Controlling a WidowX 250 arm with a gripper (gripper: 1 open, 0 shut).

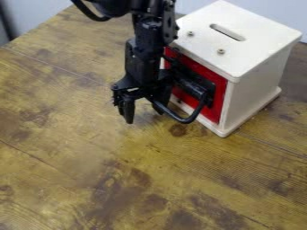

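My black gripper (135, 97) hangs low over the wooden table, in front of the red face (209, 111) of a white wooden box (246, 72). The arm rises from it toward the top of the view. A rigid black handle curves from beside the gripper to the box's red side, where dark hardware sits, partly hidden by the arm. I cannot tell whether the fingers are open or shut, or whether anything is between them.
The wooden table (72, 162) is bare to the left and in the foreground. The box takes up the upper right, with a slot and screws on its top. A pale wall shows at the back corners.
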